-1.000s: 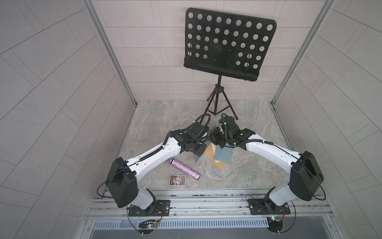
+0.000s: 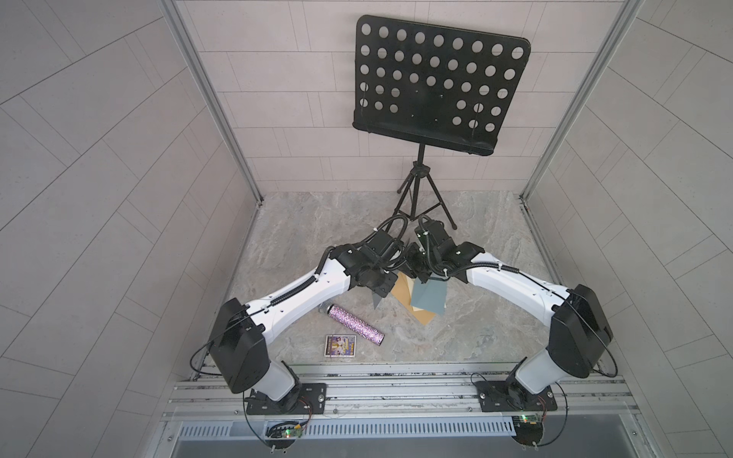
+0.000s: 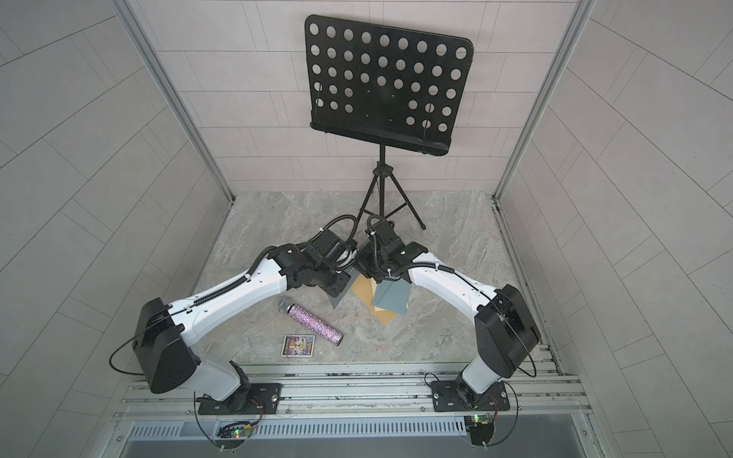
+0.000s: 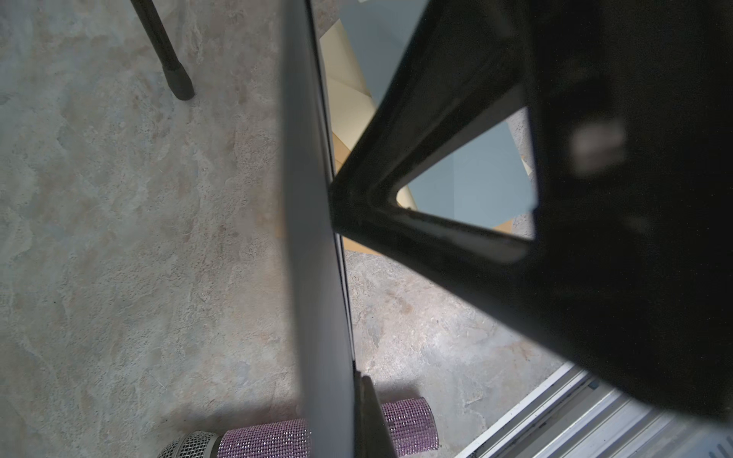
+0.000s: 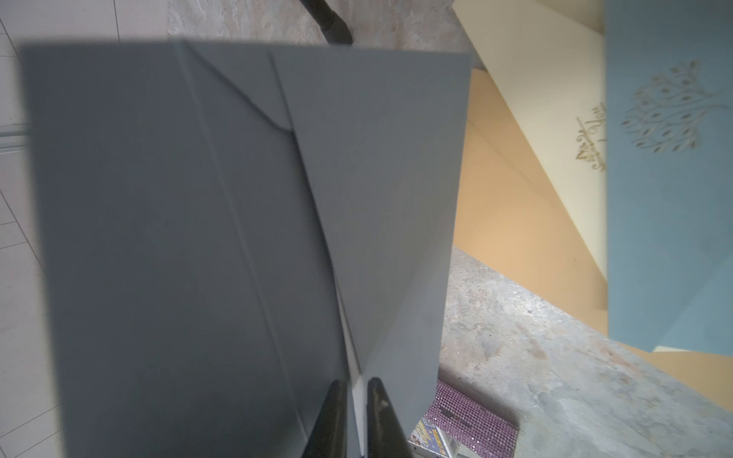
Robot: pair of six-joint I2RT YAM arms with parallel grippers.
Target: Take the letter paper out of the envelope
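A grey envelope (image 5: pixel 191 252) is held up off the floor, nearly edge-on in the left wrist view and broad in the right wrist view. At its lower edge my left gripper is shut on it; one finger shows, the other is hidden behind the grey sheet. My right gripper is shut at the envelope's face, its tips beside the slit of the seam. A narrow white strip of paper (image 5: pixel 349 347) shows in that slit and runs down between the tips. Whether it is pinched I cannot tell. In both top views the arms hide most of this.
Beneath the right arm lie a blue-grey envelope (image 2: pixel 430 296), a cream one (image 5: pixel 527 99) and an orange one (image 2: pixel 404 289). A glittery pink microphone (image 2: pixel 356 324) and a card (image 2: pixel 339 345) are at front left. Behind stands a black music stand (image 2: pixel 435 122).
Both arms have shifted slightly; the right gripper has edged left towards the left one and the envelope. The things on the floor have not moved.
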